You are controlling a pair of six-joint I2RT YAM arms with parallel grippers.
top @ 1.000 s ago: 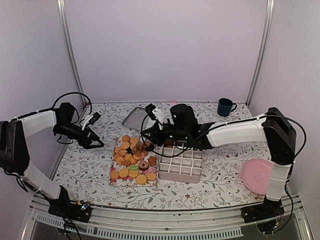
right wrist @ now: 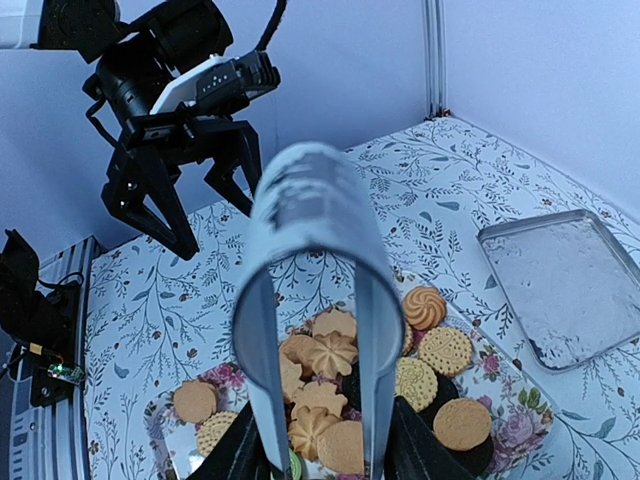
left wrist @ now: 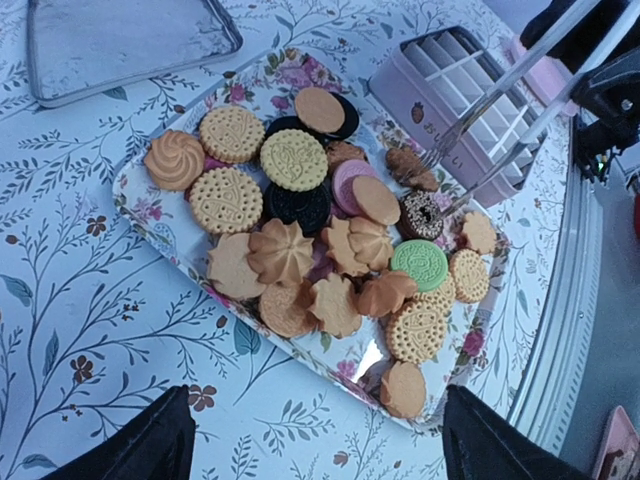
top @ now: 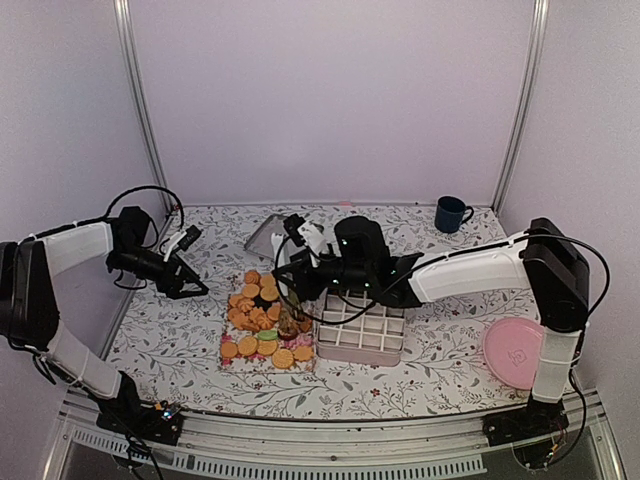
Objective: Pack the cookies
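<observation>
A floral tray (top: 230, 355) holds several cookies: round, star, dark, pink and green ones. A pink divided box (top: 360, 350) stands just right of it. My right gripper (top: 295, 290) is over the tray with metal tongs; in the left wrist view the tong tips reach down by the chocolate sprinkled cookie (left wrist: 420, 215) and a brown cookie (left wrist: 410, 170). Whether they grip either is unclear. My left gripper (top: 185, 285) stands open and empty, left of the tray, above the table.
An empty metal tray (top: 265, 235) lies behind the cookie tray. A navy mug (top: 450, 215) stands back right, a pink plate (top: 515, 352) front right. The table's left side is clear.
The right arm has shifted slightly, the tongs moving over the cookies near the box's left side. The left arm looks unchanged.
</observation>
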